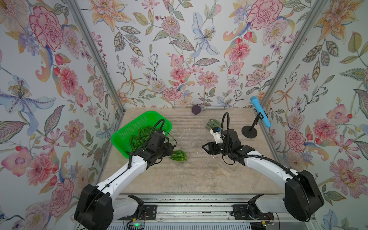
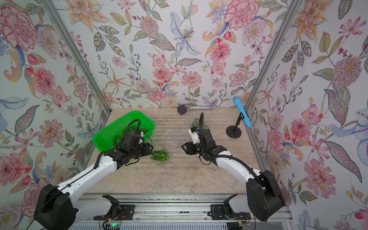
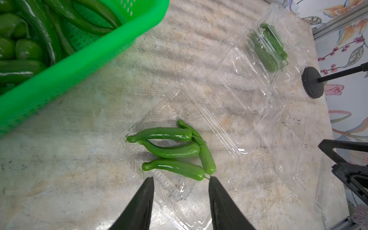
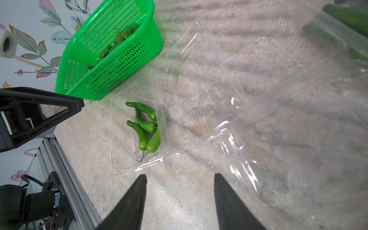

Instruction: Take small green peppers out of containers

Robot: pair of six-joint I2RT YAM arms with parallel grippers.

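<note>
Several small green peppers (image 3: 174,167) lie in a clear plastic container (image 3: 161,109), whose lid is folded back. My left gripper is open above the near side of that container, nothing between its fingers. My right gripper is apart from the peppers, over the right side of the table; a gap shows between its fingers and it holds nothing. At the back right, a second clear container (image 3: 281,42) has more green peppers (image 3: 268,48) inside. The green basket (image 1: 132,122) at the left holds several larger peppers (image 3: 34,30).
A blue microphone on a black stand (image 1: 250,131) stands at the back right. Against the back edge lies a dark-headed silver microphone (image 1: 196,109). Clear plastic lids (image 3: 302,164) spread over the middle and are hard to see. The table's front strip is bare.
</note>
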